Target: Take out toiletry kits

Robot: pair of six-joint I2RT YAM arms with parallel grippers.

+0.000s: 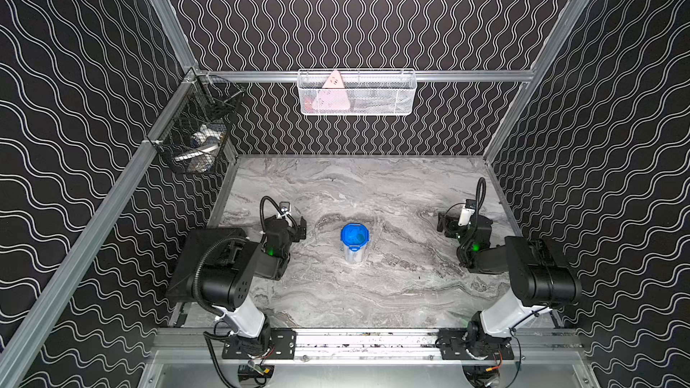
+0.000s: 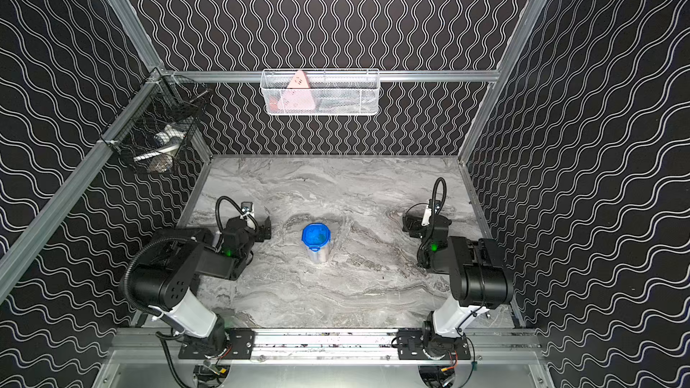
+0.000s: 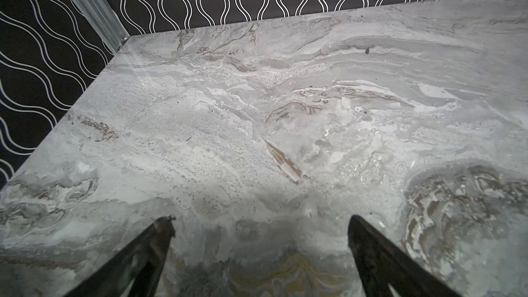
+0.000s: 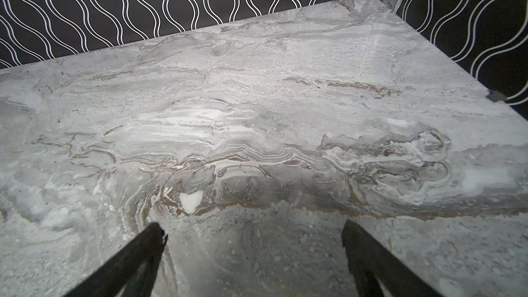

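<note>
A clear canister with a blue lid (image 1: 354,235) (image 2: 316,235) stands upright on the middle of the marble table; what it holds is too small to tell. My left gripper is open and empty, to the left of the canister and apart from it. My right gripper is also open and empty, low over the table to the canister's right. Neither wrist view shows the canister.
A white mesh basket (image 1: 381,93) with a pink triangular item (image 1: 332,97) hangs on the back wall. A black wire basket (image 1: 176,129) with white items hangs on the left wall. The back of the table (image 1: 359,176) is clear.
</note>
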